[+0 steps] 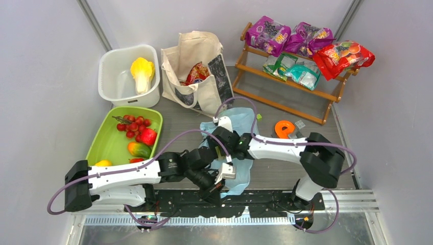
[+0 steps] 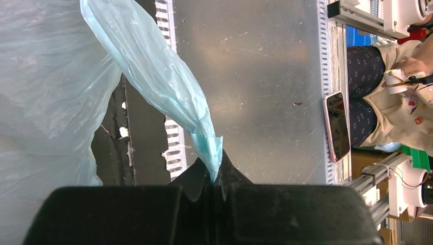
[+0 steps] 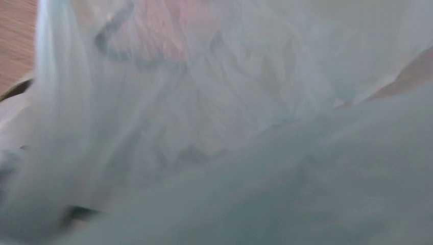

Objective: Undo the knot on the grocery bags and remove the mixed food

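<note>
A pale blue plastic bag (image 1: pixel 240 178) lies in the middle under both grippers. My left gripper (image 1: pixel 217 193) is at the near table edge, shut on a twisted strand (image 2: pixel 168 81) of the bag, clearly seen in the left wrist view. My right gripper (image 1: pixel 218 135) is over the bag's far part, largely hidden by its arm. The right wrist view is filled with blurred, translucent plastic (image 3: pixel 219 112); its fingertips cannot be seen.
A canvas tote (image 1: pixel 178 66) with a snack pack stands behind the bag. A white bin (image 1: pixel 112 81) and green tray (image 1: pixel 104 140) are left. A wooden rack (image 1: pixel 286 107) of snack packs and an orange round object (image 1: pixel 281 130) are right.
</note>
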